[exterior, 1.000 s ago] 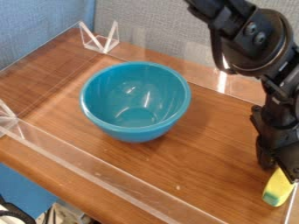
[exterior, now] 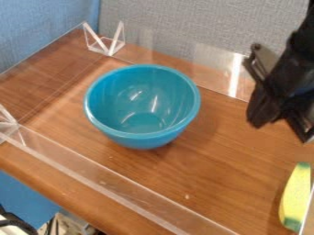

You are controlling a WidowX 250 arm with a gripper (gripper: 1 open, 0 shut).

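Observation:
My black gripper (exterior: 260,108) is raised at the upper right of the camera view, partly out of frame and blurred, above the wooden table (exterior: 185,174); nothing shows held in it, and it looks shut. A yellow corn-like object (exterior: 296,197) with a greenish end lies at the right edge of the table, below and apart from the gripper. An empty teal bowl (exterior: 142,108) stands left of centre.
Clear plastic barriers run along the back and front edges of the table, with clear corner brackets at the left and back. A grey padded wall stands behind. The middle and front centre are bare.
My gripper has risen from down at the yellow object to the upper right, uncovering that object, which remains on the table. The bowl has not moved.

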